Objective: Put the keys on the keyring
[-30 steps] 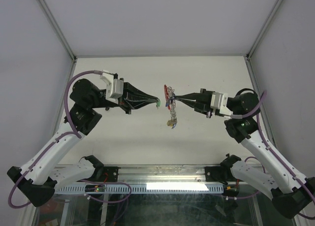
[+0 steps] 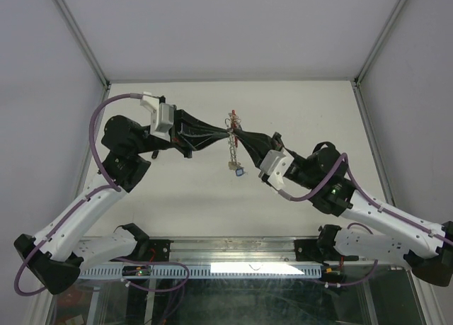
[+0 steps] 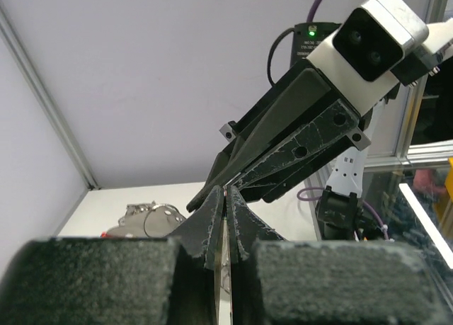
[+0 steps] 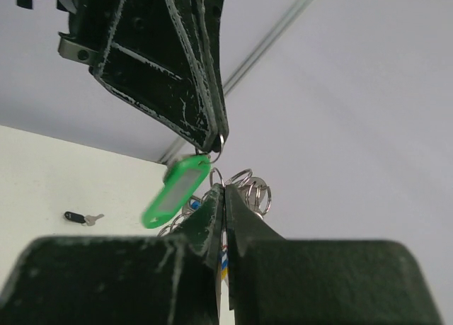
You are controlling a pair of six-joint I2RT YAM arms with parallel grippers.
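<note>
In the top view my left gripper point(image 2: 228, 132) and right gripper point(image 2: 236, 131) meet nearly tip to tip above the table. The left gripper is shut on a thin metal ring, from which a green key tag point(image 4: 176, 192) hangs, blurred. My right gripper is shut on the keyring, a cluster of thin wire rings point(image 4: 256, 195) at its fingertips. A chain of rings and keys dangles below, ending in a blue tag point(image 2: 239, 172). Whether the tag's ring is linked with the keyring cannot be told. Grey keys point(image 3: 145, 220) show behind the fingers.
A black-headed key point(image 4: 83, 217) lies alone on the white table, by the left arm's side. Most of the tabletop point(image 2: 191, 204) is clear. Grey walls point(image 2: 233, 35) enclose the back and sides.
The right gripper has swung in leftward with the keyring, closing the gap to the left gripper's tip. The left gripper has shifted slightly away from the front edge. The hanging chain has swayed.
</note>
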